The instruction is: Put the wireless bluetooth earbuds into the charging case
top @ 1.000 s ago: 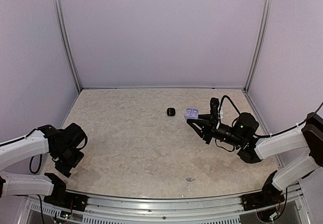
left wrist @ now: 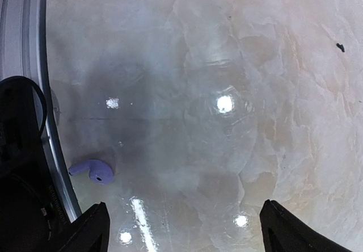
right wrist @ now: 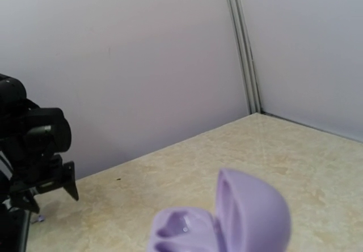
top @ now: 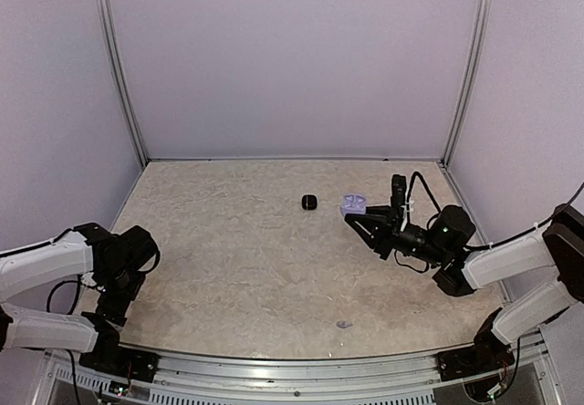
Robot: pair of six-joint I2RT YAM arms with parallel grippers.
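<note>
A lilac charging case [top: 354,203] [right wrist: 251,218] is held in the air at the table's right by my right gripper [top: 365,223], shut on it; in the right wrist view its lid stands open, showing two cavities. My left gripper is open and low at the left front, nothing between its fingers. Near its left finger a lilac earbud [left wrist: 98,171] lies on the table beside the metal edge. A second small lilac piece [top: 344,324] lies at the front right of the table.
A small black object [top: 309,202] sits at the back middle. A dark speck [left wrist: 340,47] shows in the left wrist view. Walls bound the table [top: 237,259] at back and sides; its middle is clear.
The right gripper with the case has shifted slightly right. My left gripper has moved a little at the left front edge.
</note>
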